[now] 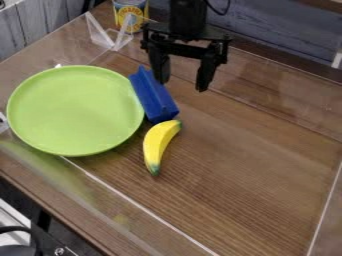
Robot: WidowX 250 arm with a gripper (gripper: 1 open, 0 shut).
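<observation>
My black gripper [182,68] hangs at the top centre of the camera view, open, with nothing between its fingers. Just below and left of it a blue block [152,93] lies slanted beside the rim of a green plate [72,110]. A yellow banana [159,144] lies on the wooden table below the blue block, right of the plate.
The table [254,170] is clear across the right and lower right. A can [130,16] and a clear plastic piece [104,36] stand at the back left. A grey wall borders the back.
</observation>
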